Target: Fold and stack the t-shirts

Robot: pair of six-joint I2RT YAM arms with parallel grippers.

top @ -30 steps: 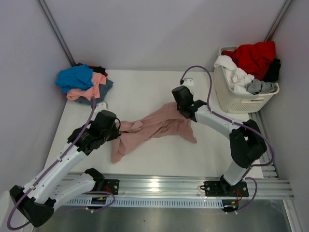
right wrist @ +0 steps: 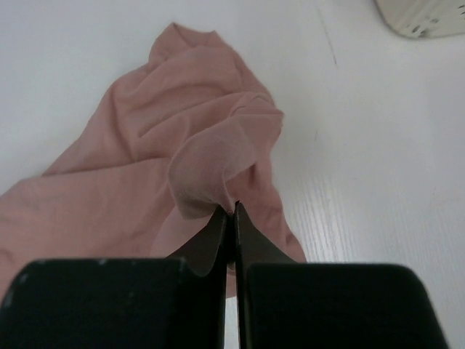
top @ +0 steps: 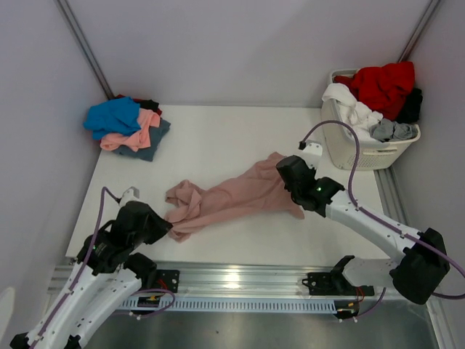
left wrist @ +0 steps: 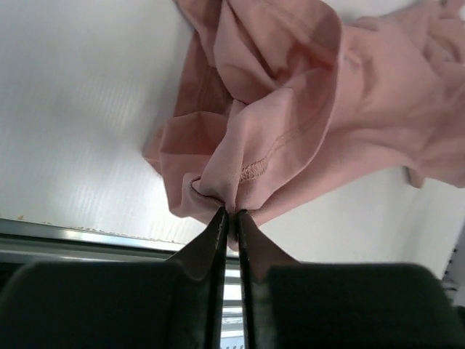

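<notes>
A rumpled pink t-shirt stretches across the table between my two arms. At its left end my left gripper is low over the front corner. In the left wrist view a narrow strip of cloth shows between the close-set fingers; whether they grip it is unclear. My right gripper is shut on a raised fold at the shirt's right end, and the cloth hangs from the fingertips. The shirt's folds hide its sleeves and collar.
Several folded garments form a stack at the back left, with a blue one on top. A white laundry basket full of clothes stands at the back right. Bare tabletop lies behind the shirt.
Both arms have moved apart. Over the last second the left gripper has come forward, and the right one forward and slightly right.
</notes>
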